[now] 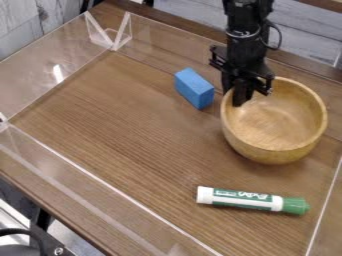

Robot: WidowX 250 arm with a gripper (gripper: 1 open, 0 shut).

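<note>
The black gripper (243, 82) is at the top of the view, shut on the far-left rim of a large yellow-tan bowl (274, 130), which sits at the right of the tray. Just left of the bowl lies a blue block (194, 87). At the bottom right lies a white and green tube (251, 199).
The wooden tray floor (107, 130) is clear across the left and middle. Clear plastic walls edge it, with cables outside at the lower left.
</note>
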